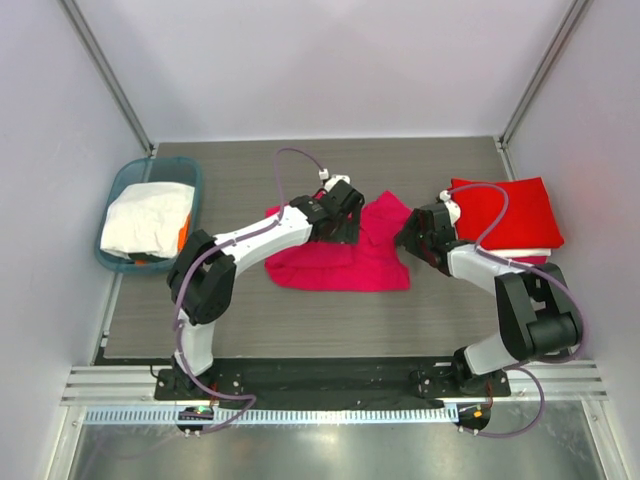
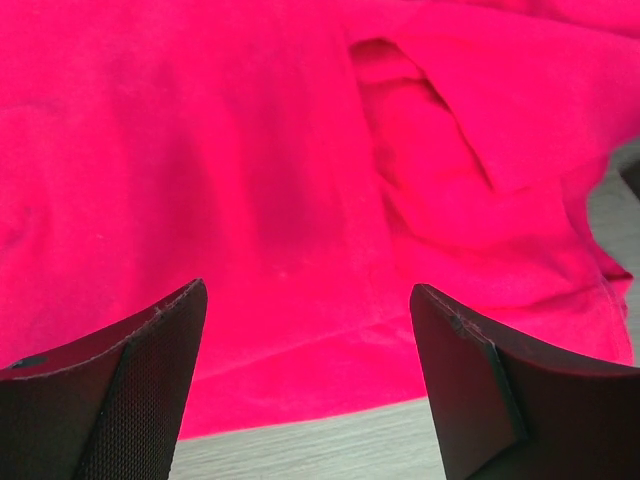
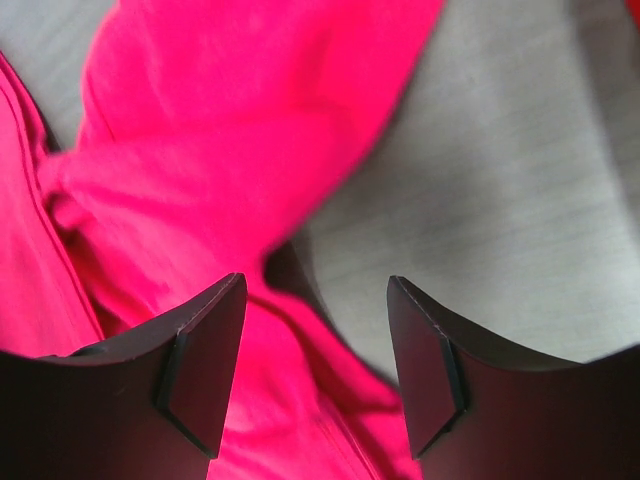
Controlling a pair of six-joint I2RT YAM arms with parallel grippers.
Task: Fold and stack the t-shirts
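A crumpled bright pink t-shirt [image 1: 377,268] lies in the middle of the table, partly folded over itself. Over its middle is my left gripper [image 1: 340,226], open; in the left wrist view the cloth [image 2: 230,200] spreads beneath the open fingers. At the shirt's right edge is my right gripper [image 1: 415,238], also open; the right wrist view shows the pink fabric [image 3: 200,200] and bare table below its fingers, with nothing held.
A stack of red and white folded cloths [image 1: 505,210] sits at the right. A teal basket [image 1: 118,205] with folded white cloth stands at the left. Bare table [image 1: 230,330] surrounds the shirt.
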